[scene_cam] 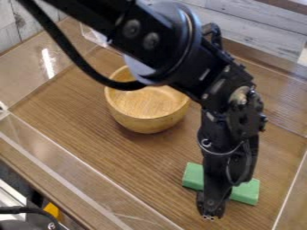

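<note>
A green rectangular block (243, 190) lies on the wooden table near the lower right. My black gripper (213, 199) points down over it, its fingers low at the block's middle and hiding part of it. Whether the fingers touch or close on the block cannot be made out.
A yellow bowl (144, 106) sits behind, to the upper left of the block, partly hidden by the arm. The wooden table (90, 144) is clear at the left. Its raised edges run along the left and back.
</note>
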